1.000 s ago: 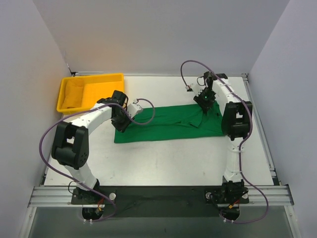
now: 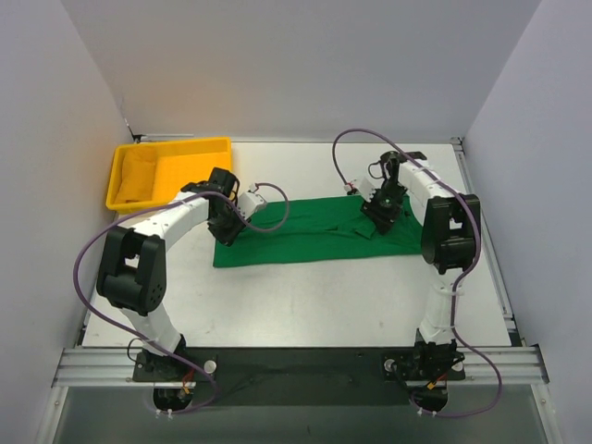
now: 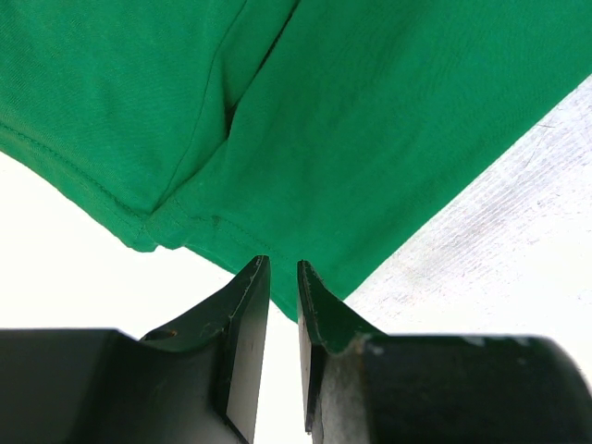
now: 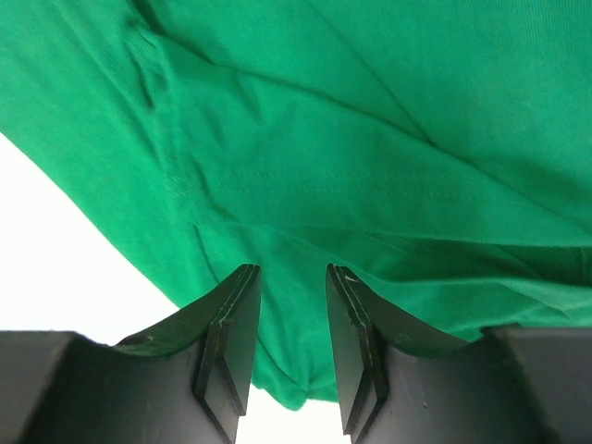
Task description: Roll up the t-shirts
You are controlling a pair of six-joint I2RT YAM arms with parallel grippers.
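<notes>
A green t-shirt point(image 2: 305, 248) lies spread across the middle of the white table, with folds and seams showing. My left gripper hangs over the shirt's left corner, its fingers slightly apart with nothing visible between them but background. My right gripper is over the shirt's right part, fingers parted above folded fabric; nothing is held between them.
An orange bin point(image 2: 190, 157) sits at the back left of the table. The white table point(image 2: 314, 310) is clear in front of the shirt and in a strip behind it. Walls stand at both sides.
My right arm has shifted toward the front of the table, its gripper now lower in the top view over the shirt's right part. The left arm appears unmoved.
</notes>
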